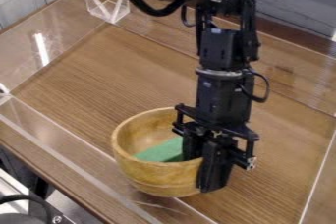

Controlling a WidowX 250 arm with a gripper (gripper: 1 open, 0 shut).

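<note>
The black arm reaches down from the top centre to a tan wooden bowl [144, 177] near the front of the table. My gripper [201, 159] is at the bowl's right part, low over its rim. A green object [161, 150] lies inside the bowl, partly hidden by the gripper. The fingers are dark and overlap one another, so their opening and whether they touch the green object are unclear.
The wooden table [79, 90] is mostly clear to the left and behind. A small clear plastic piece [108, 2] sits at the back left. Dark cable shows at the lower left corner.
</note>
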